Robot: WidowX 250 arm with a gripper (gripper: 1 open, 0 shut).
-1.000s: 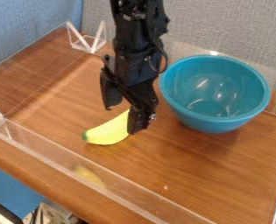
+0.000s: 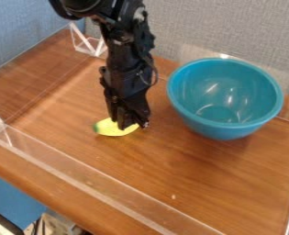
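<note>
My black gripper (image 2: 127,117) is down over a yellow banana-like object (image 2: 114,130) on the wooden table, its fingers at the object's upper side. The fingers are closer together, but whether they are closed on it is hard to tell. The object's green-tipped end points left, and part of it is hidden by the gripper.
A large blue bowl (image 2: 224,98) sits to the right, near the gripper. A clear low barrier runs along the front of the wooden table (image 2: 208,184). White frames stand at the left and back edges. The front right of the table is clear.
The gripper has come down onto the yellow object and its fingers have drawn closer together. The object looks slightly shifted.
</note>
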